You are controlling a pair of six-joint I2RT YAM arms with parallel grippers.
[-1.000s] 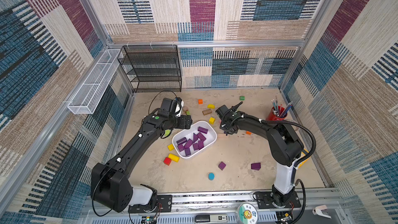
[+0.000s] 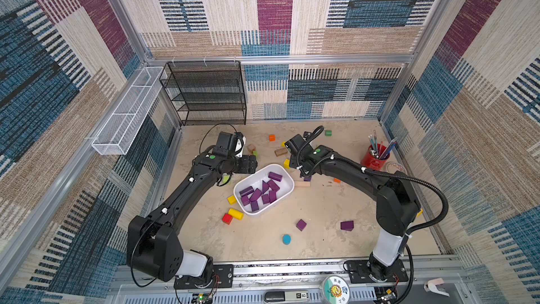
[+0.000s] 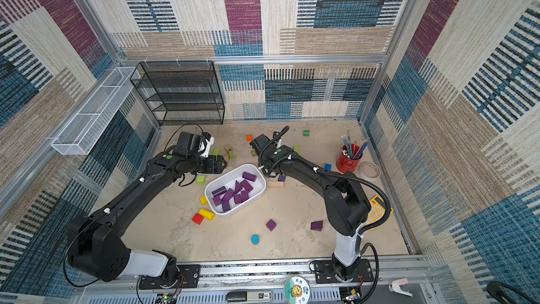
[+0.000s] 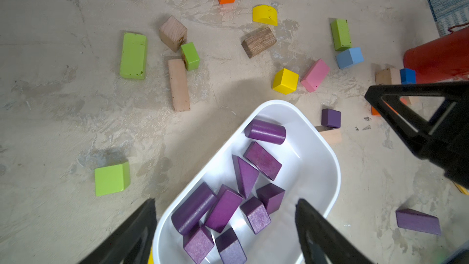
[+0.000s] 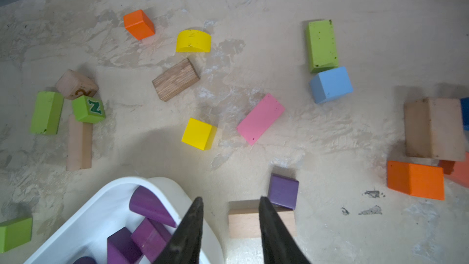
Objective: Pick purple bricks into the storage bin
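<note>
The white bin (image 2: 284, 191) holds several purple bricks (image 4: 262, 160). A purple cube (image 5: 283, 190) lies just outside its right rim. Another purple cube (image 2: 301, 224) and a purple block (image 2: 347, 225) lie nearer the front. My open left gripper is over the bin's left part, with nothing held. My right gripper is above the bin's right rim and the small wooden plank beside it. Its fingertips stand somewhat apart.
Coloured and wooden blocks are scattered behind and around the bin. A red pen cup (image 3: 348, 162) stands at the back right, a black wire shelf (image 2: 202, 93) at the back left. The front middle is fairly clear.
My right gripper has risen and moved leftward toward the bin's right end. My left gripper has shifted slightly leftward. The bin's contents look unchanged.
</note>
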